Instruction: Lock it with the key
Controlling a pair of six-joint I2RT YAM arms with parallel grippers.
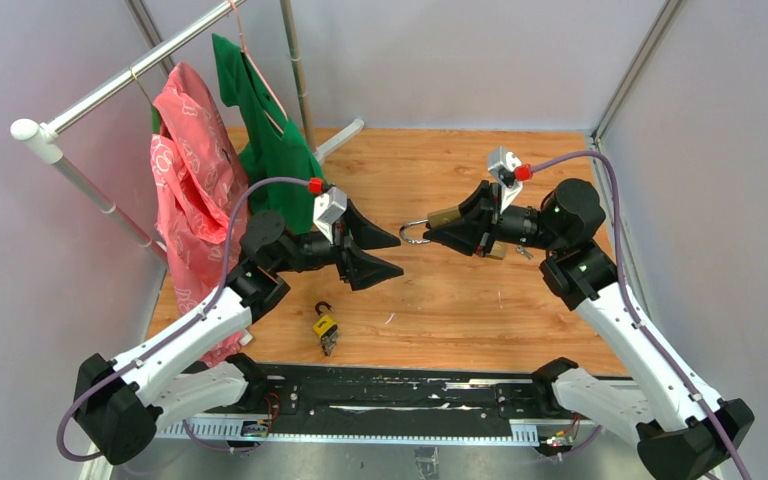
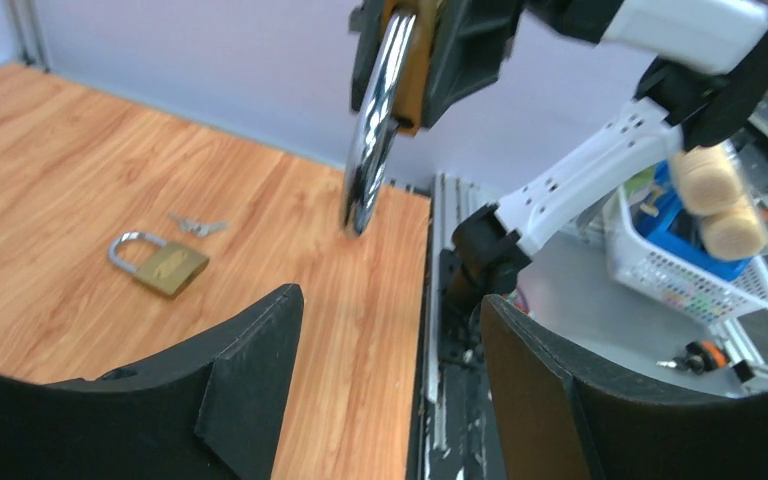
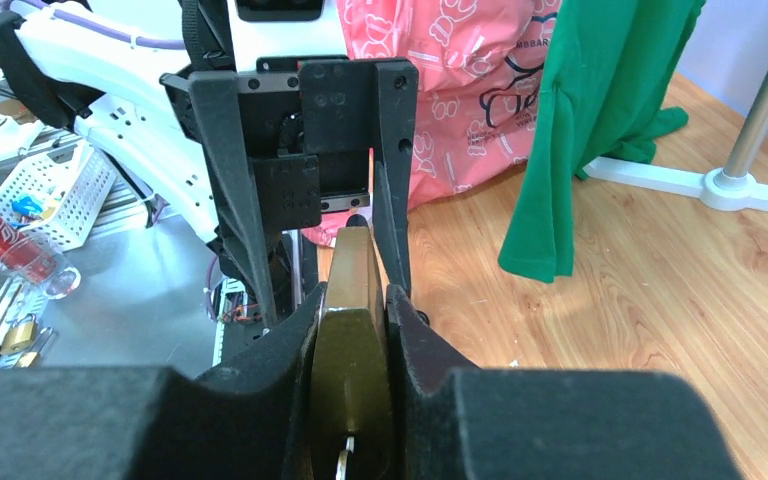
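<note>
My right gripper (image 1: 445, 226) is shut on a brass padlock (image 3: 352, 340), whose silver shackle (image 1: 410, 232) points left toward my left gripper. In the left wrist view that shackle (image 2: 376, 125) hangs above the left fingers. My left gripper (image 1: 380, 255) stands open and empty, a short gap from the shackle. In the right wrist view a thin silver piece (image 3: 346, 452) shows at the padlock's near end; whether it is a key cannot be told. A second brass padlock (image 2: 172, 268) lies on the table with small keys (image 2: 196, 226) beside it.
A yellow padlock (image 1: 325, 325) lies at the table's front left. A clothes rack with a pink garment (image 1: 185, 190) and a green one (image 1: 270, 150) stands at the left. The middle of the wooden table (image 1: 430, 310) is mostly clear.
</note>
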